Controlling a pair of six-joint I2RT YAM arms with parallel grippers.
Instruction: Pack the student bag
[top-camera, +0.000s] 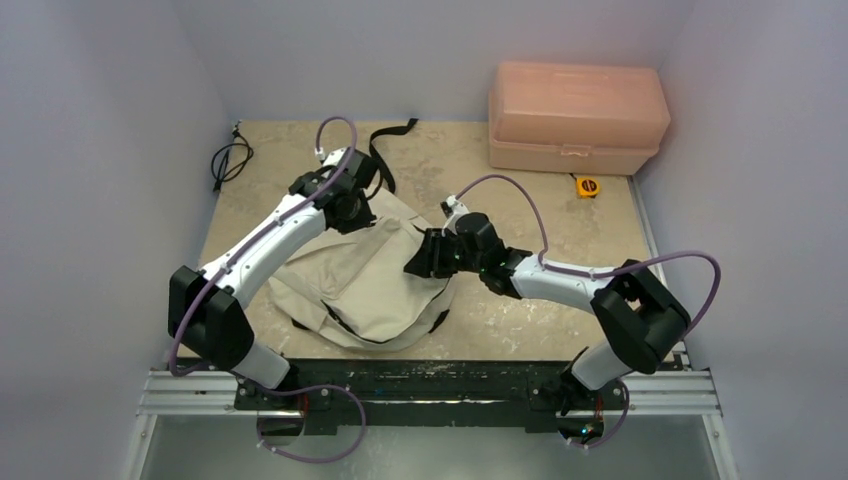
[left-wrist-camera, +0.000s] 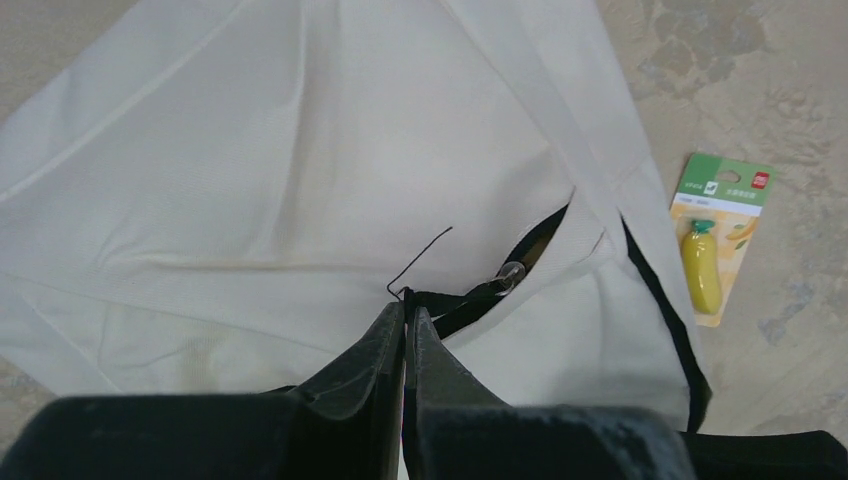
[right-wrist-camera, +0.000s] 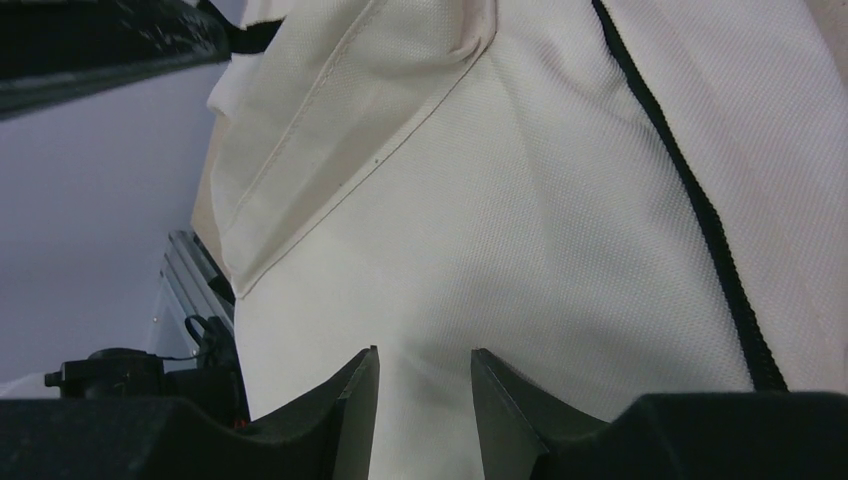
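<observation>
The white fabric bag (top-camera: 370, 290) lies crumpled at the table's left-middle, with black zipper trim (right-wrist-camera: 720, 240) and a zipper opening (left-wrist-camera: 540, 240). My left gripper is shut over the bag's upper part, with a thin black cord or wire by its tips; whether it is pinched cannot be told. My right gripper is part open low over the bag's right side, with white fabric beneath and between its fingertips. A carded yellow banana-shaped item (left-wrist-camera: 704, 270) lies beside the bag in the left wrist view.
A pink lidded box (top-camera: 578, 110) stands at the back right, with a yellow tape measure (top-camera: 587, 187) in front of it. A black cable (top-camera: 228, 160) lies at the back left, a black strap (top-camera: 400, 130) behind the bag. The table's right front is clear.
</observation>
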